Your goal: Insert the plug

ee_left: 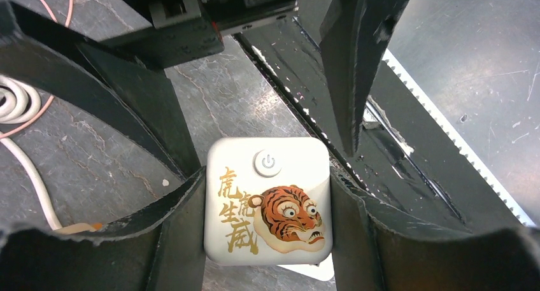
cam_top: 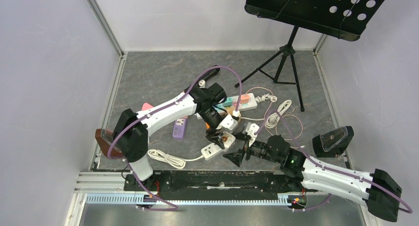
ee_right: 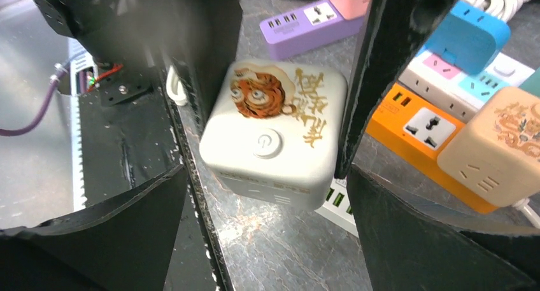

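A white cube plug [ee_left: 267,202] with a tiger picture and power button sits between the fingers of my left gripper [cam_top: 220,137], which is shut on it, as the left wrist view shows. A white power strip [cam_top: 211,151] with a cord lies just below it. My right gripper [cam_top: 236,146] stands open beside the plug. In the right wrist view its dark fingers and those of the left gripper surround the plug [ee_right: 270,132], and it is hard to tell whether they touch it.
An orange strip [ee_right: 401,119], a purple strip [cam_top: 179,128], a long white strip with coloured plugs and coiled cords lie nearby. A music stand [cam_top: 288,53] is at the back right, a black box [cam_top: 332,141] at the right.
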